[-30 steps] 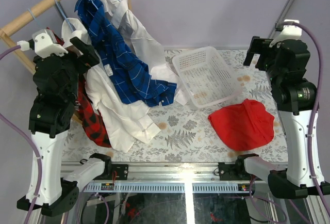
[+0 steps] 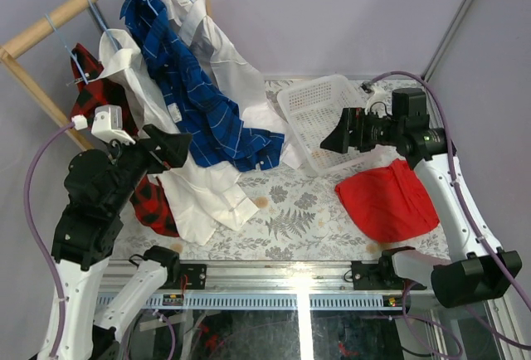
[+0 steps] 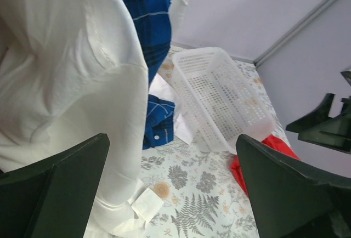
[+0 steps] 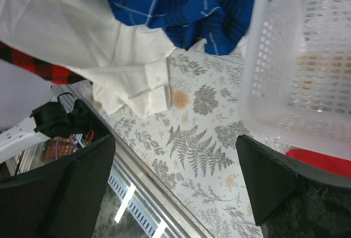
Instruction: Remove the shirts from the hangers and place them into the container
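Note:
Several shirts hang from blue hangers on a wooden rail (image 2: 75, 3) at the left. Among them are a red-and-black checked shirt (image 2: 152, 209), a white shirt (image 2: 195, 198), a blue plaid shirt (image 2: 195, 99) and another white shirt (image 2: 228, 57) behind it. My left gripper (image 2: 172, 153) is open in front of the nearer white shirt; the left wrist view shows that white cloth (image 3: 104, 95) close by, and no cloth appears gripped. Over the near left side of the basket, my right gripper (image 2: 336, 132) stands open and empty.
A white plastic basket (image 2: 290, 119) sits at the back of the table. Folded red cloth (image 2: 388, 202) lies in front of it on the right. Between the shirts and the red cloth, the patterned tabletop (image 2: 286, 219) is bare.
The right arm has swung left and toward the front, from beyond the basket's right side to over it. My left gripper has moved right and toward the front. The shirts look unmoved.

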